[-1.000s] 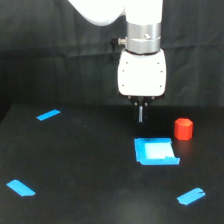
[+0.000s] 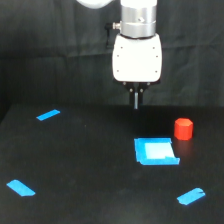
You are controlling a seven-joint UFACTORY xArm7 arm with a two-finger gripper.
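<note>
A small red object (image 2: pixel 183 129), roughly round, stands on the dark table toward the right. Just in front and to its left lies a blue-edged patch (image 2: pixel 144 157) with a pale, nearly white middle. My gripper (image 2: pixel 136 99) hangs below the arm's white mount, up and to the left of both, touching neither of them. Its fingers are thin, dark and small against the black backdrop, so whether they are open or shut does not show. No object is visible at their tips.
Blue tape strips mark the table at the far left (image 2: pixel 48 115), near left (image 2: pixel 20 188) and near right (image 2: pixel 191 196). The table's left and front middle are bare. A dark curtain (image 2: pixel 50 70) hangs behind.
My arm and gripper have moved up in the picture and slightly left, away from the blue-edged patch. The red object and the patch have stayed in place.
</note>
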